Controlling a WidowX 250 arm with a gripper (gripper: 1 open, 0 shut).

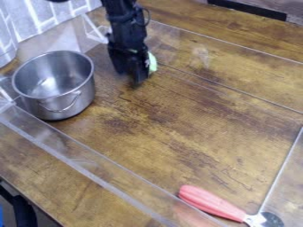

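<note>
The black robot gripper (133,69) hangs at the top centre of the camera view, blurred, low over the wooden table. A pale green object (151,63) is just behind it at its right side, partly hidden. Whether the fingers hold it or are open cannot be told. A steel pot (53,84) stands at the left.
A red-handled tool (211,201) with a metal head lies at the front right. Clear low walls or edges run round the work area. The middle and right of the table (201,124) are otherwise bare.
</note>
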